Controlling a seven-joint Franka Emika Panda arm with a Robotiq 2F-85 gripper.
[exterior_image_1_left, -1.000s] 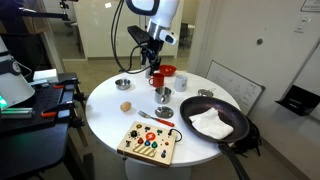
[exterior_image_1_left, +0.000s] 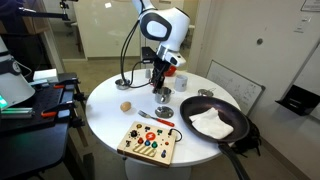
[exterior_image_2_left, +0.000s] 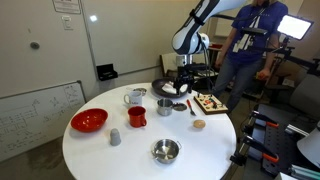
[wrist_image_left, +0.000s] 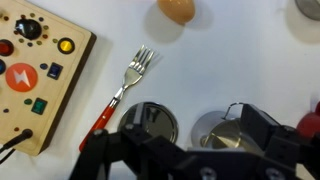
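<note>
My gripper is open above the white table, with nothing gripped between its fingers. Just below it in the wrist view are a round metal lid (wrist_image_left: 158, 119) and a silver cup (wrist_image_left: 212, 124), the cup partly hidden by the right finger. A fork with a red handle (wrist_image_left: 118, 97) lies left of the lid. Seen from exterior view 1, the gripper (exterior_image_1_left: 157, 86) hangs close to the silver cup (exterior_image_1_left: 164, 97); whether they touch I cannot tell.
A wooden button board (exterior_image_1_left: 149, 141) and a black pan (exterior_image_1_left: 211, 122) holding a white cloth lie near the table's edge. A brown egg-shaped item (wrist_image_left: 178, 9), red mug (exterior_image_2_left: 137, 117), red bowl (exterior_image_2_left: 90, 121) and metal bowl (exterior_image_2_left: 166, 151) stand around.
Over the last second the arm has come lower and somewhat to the right in exterior view 1, closer to the silver cup. Objects on the table have stayed put.
</note>
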